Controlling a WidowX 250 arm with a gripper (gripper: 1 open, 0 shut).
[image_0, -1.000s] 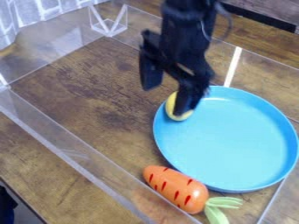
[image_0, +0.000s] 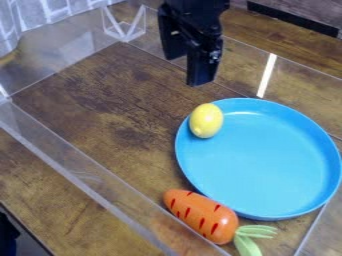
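A yellow egg-shaped object (image_0: 206, 120) rests on the upper left part of a round blue plate (image_0: 261, 165). My black gripper (image_0: 189, 62) is raised at the top middle of the view, above and behind the yellow object, apart from it. It is open, with nothing seen between its fingers. An orange toy carrot (image_0: 201, 214) with green leaves lies below the plate, outside it.
Clear plastic walls run along the left and lower edges of the wooden surface (image_0: 94, 110). The left middle of the surface is clear. A small clear wire-like shape (image_0: 123, 22) stands at the top left.
My gripper has risen away from the plate toward the back, uncovering the yellow object, which stays on the plate. The carrot and plate have not moved.
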